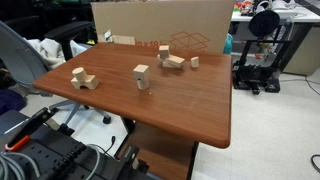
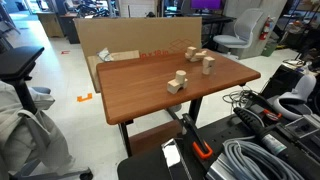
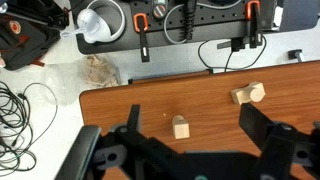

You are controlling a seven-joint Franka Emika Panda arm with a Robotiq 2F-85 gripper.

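Note:
My gripper points down over the brown table (image 3: 110, 104), its dark fingers spread wide with nothing between them. A pale wooden block (image 3: 180, 127) stands below the gap in the wrist view; exterior view 1 shows this block (image 1: 142, 76) as a small upright stack. Farther right in the wrist view lies a wooden block (image 3: 241, 95) with a round piece (image 3: 257, 92) on it. At the back of the table in exterior view 1, a cube (image 1: 165, 50) sits by a flat block (image 1: 173, 61), with a small block (image 1: 195, 62) apart. I cannot make out the gripper in the exterior views.
A cardboard panel (image 1: 215, 22) stands along the table's back edge. A black bench with orange-handled clamps (image 3: 141, 22) and cables borders the near side. The table's right part in exterior view 1 is clear.

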